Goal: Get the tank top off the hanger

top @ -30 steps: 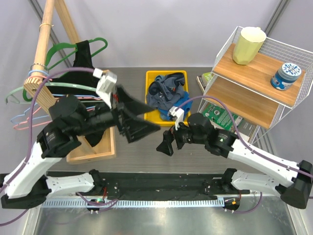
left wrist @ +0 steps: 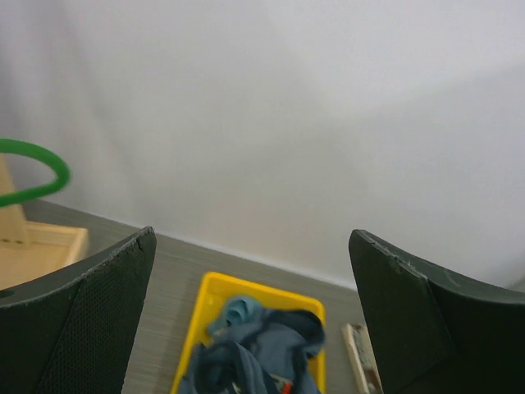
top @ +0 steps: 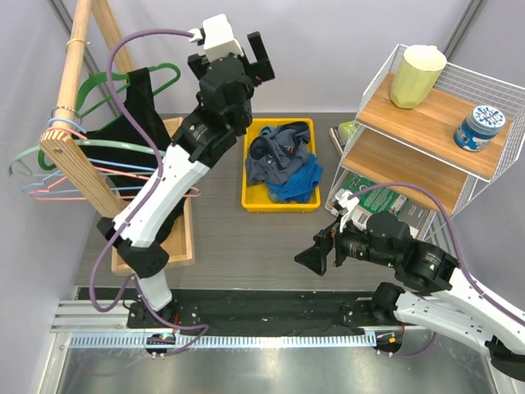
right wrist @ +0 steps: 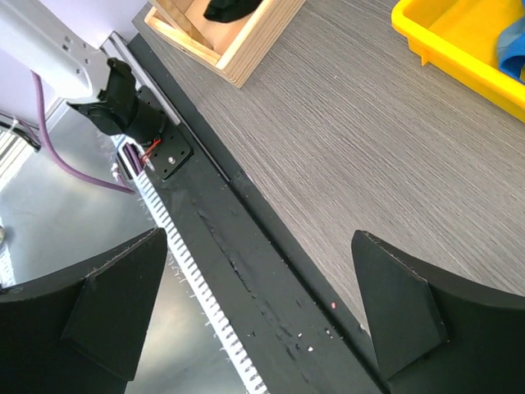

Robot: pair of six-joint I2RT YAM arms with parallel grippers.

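A black tank top hangs from a green hanger on the wooden rack at the left; the left arm hides part of its lower cloth. In the left wrist view, one end of the green hanger shows at the left edge. Right of the hanger and apart from it, my left gripper is raised and open, with nothing between its fingers. My right gripper is open and empty over the front right of the floor, far from the tank top.
Several other hangers crowd the wooden rack. A yellow bin holding blue clothes stands at the middle back. At the right, a shelf carries a yellow cup and a blue jar. Bare floor lies between rack and bin.
The left gripper has moved up and away toward the back wall, from in front of the bin. My right gripper has drawn back to the right. The tank top hangs as before.
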